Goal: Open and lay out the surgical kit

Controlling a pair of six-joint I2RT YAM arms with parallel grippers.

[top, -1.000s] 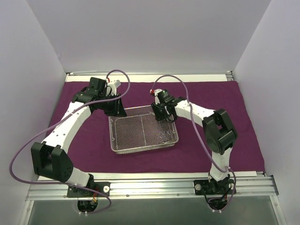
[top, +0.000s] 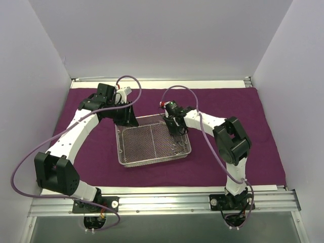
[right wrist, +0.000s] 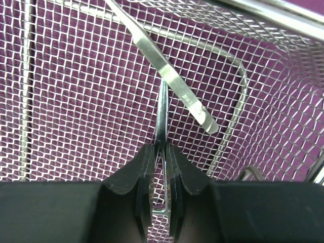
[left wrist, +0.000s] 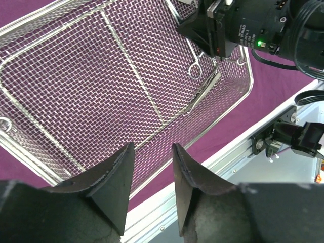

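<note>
The wire mesh basket [top: 142, 144] lies on the purple cloth, instruments in its right part. My right gripper is down inside, its fingertips close around a slender steel instrument [right wrist: 161, 114]; whether it grips firmly is unclear. A flat steel tweezer-like instrument [right wrist: 185, 93] lies diagonally beside it. In the left wrist view, ringed scissors [left wrist: 195, 70] lie under the right gripper. My left gripper hangs over the basket's left rear area, part open, nothing seen between its fingers.
Purple cloth [top: 228, 106] is bare around the basket. Grey walls bound the workspace on the sides and back, and a metal rail runs along the front.
My right gripper has moved slightly left and lower in the basket. The basket has shifted a little leftward. The left arm has barely moved.
</note>
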